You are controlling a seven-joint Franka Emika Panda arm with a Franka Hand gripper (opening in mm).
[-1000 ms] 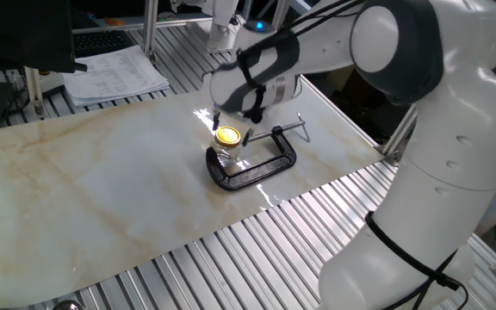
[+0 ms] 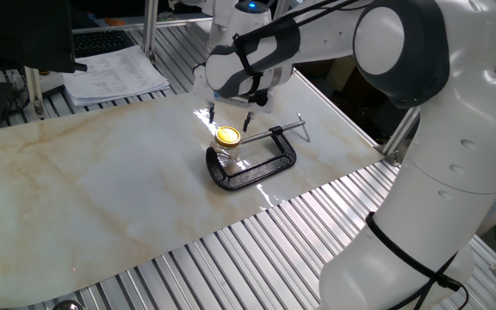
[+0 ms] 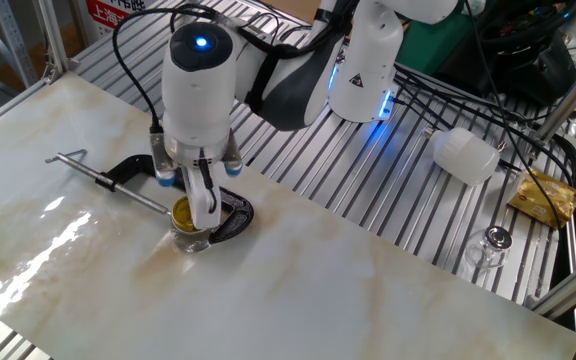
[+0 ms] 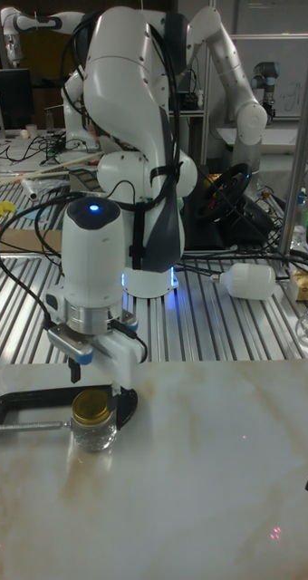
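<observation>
A small clear glass jar with a gold lid [image 2: 228, 136] stands upright on the marbled board, between the end of a screw rod and the frame of a black C-clamp [image 2: 261, 172]. In exterior view 1, my gripper [image 2: 230, 119] is open, its two dark fingertips spread apart just above and behind the lid. Nothing shows between them. From exterior view 3 the jar [image 4: 93, 435] appears in front of the gripper, with the clamp [image 4: 30, 401] lying flat around it. The gripper's hand partly covers the lid [image 3: 181, 213] in exterior view 2.
Bare marbled board [image 2: 84, 189] spreads widely beside the clamp. On the slatted table lie a white bulb-shaped object [image 3: 465, 155], a small glass jar [image 3: 490, 245] and a gold packet [image 3: 543, 197]. Papers [image 2: 114, 76] rest near the back left.
My gripper has moved up and back from the jar in exterior view 1, its fingers staying apart. The jar and clamp have kept their places.
</observation>
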